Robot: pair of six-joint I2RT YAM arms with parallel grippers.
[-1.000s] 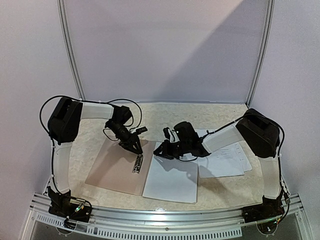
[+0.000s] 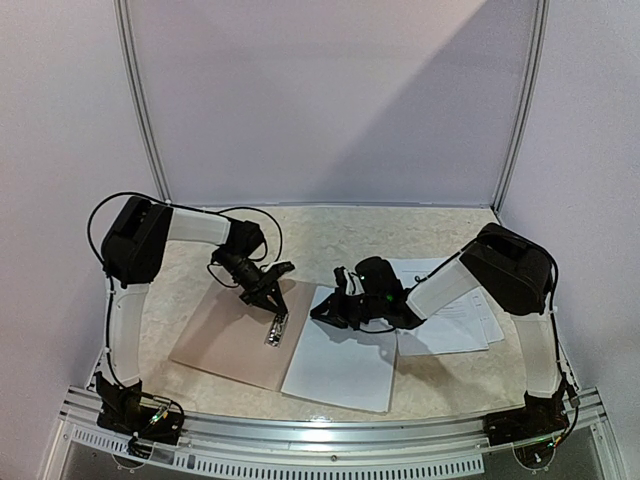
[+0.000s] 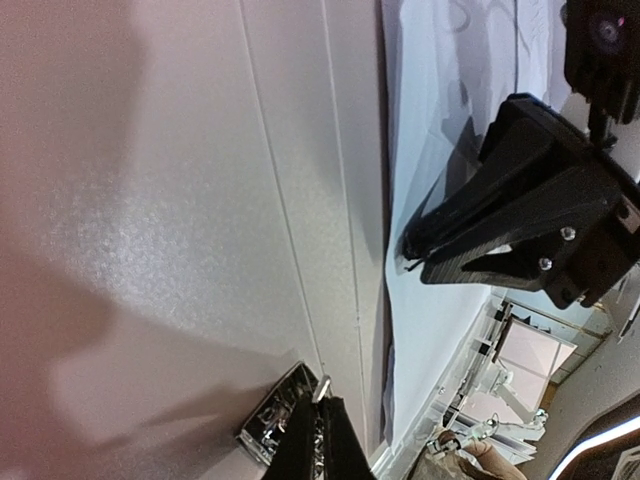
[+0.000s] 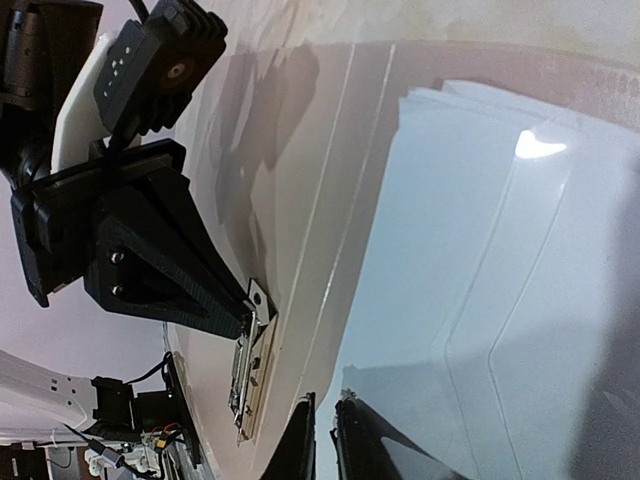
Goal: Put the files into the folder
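Note:
The tan folder [image 2: 220, 340] lies open with a metal clip [image 2: 275, 332] near its middle. My left gripper [image 2: 278, 308] is shut at the clip's upper end, on part of its metal, as the left wrist view [image 3: 318, 405] shows. A stack of white sheets [image 2: 340, 370] covers the folder's right half. My right gripper [image 2: 316, 314] is down at the stack's upper left, shut, with nothing clear between its fingertips; in the right wrist view a transparent strip [image 4: 500, 250] shows on the stack.
More printed sheets [image 2: 445, 335] lie to the right, partly under my right arm. Bare table [image 2: 320, 240] shows behind the folder. Walls surround the back and sides, and a metal rail [image 2: 330, 433] runs along the front.
Both grippers moved slightly down in the top view over the last second.

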